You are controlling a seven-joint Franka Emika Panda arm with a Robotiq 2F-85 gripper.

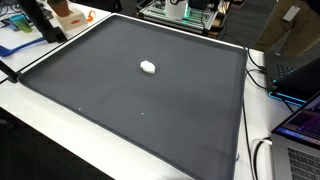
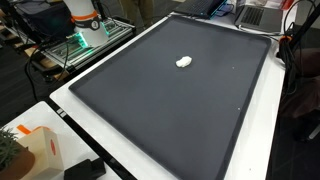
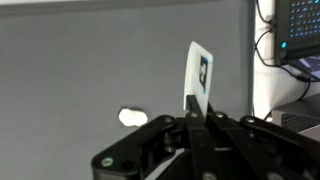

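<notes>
In the wrist view my gripper is shut on a long white object with a small dark print near its middle. It points away from the fingers, over the grey board; its lower end is hidden between them. A small white lump lies on the board to the left of the gripper, apart from it. The same lump shows in the back part of the board in exterior view 1, and the lump is seen in exterior view 2.
The grey board is otherwise almost bare, on a white table. Laptops and cables crowd the right side, one laptop near the front. A plant pot stands at the near left corner in exterior view 2.
</notes>
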